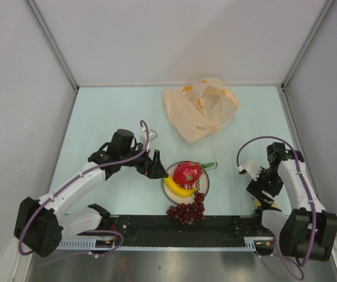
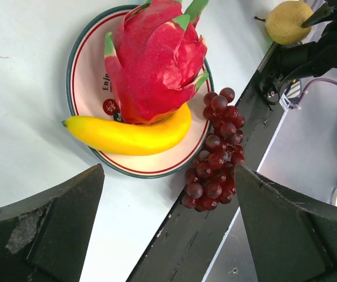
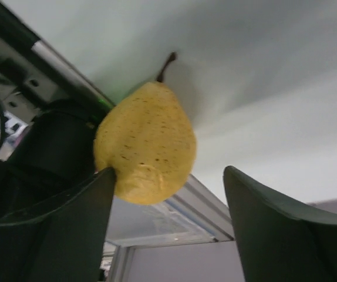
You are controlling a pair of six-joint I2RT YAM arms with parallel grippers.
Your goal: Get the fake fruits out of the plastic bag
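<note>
A yellow pear (image 3: 148, 141) lies at the front right of the table, beside the right arm's base. My right gripper is part open, with the pear just beyond and partly between its fingers; contact cannot be told in the blurred right wrist view. The plate (image 2: 80, 76) carries a red dragon fruit (image 2: 157, 64) and a banana (image 2: 133, 136). Grapes (image 2: 215, 164) hang over the plate's edge toward the table's front. My left gripper stands open and empty over the plate's left side. The crumpled plastic bag (image 1: 189, 114) lies at the back.
The table (image 1: 110, 111) is bare at the back left and between plate and right arm. Its dark front edge (image 1: 151, 226) runs below the plate. Grey walls (image 1: 327, 88) close in both sides and the back.
</note>
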